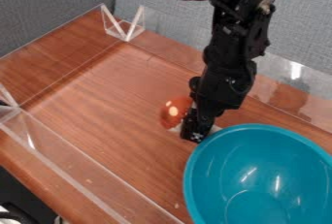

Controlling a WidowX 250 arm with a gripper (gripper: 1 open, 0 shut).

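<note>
The black gripper [197,126] reaches down over the wooden table, shut on a small orange-red object [174,111] with a pale spot, which is partly hidden behind the fingers. A pale white bit shows beside the fingertips. Just in front and to the right of the gripper is a large teal bowl [253,184], its inside empty.
Clear acrylic walls [78,170] run along the table edges. A small clear acrylic bracket [122,26] is at the back left. The left part of the wooden table [78,92] is clear.
</note>
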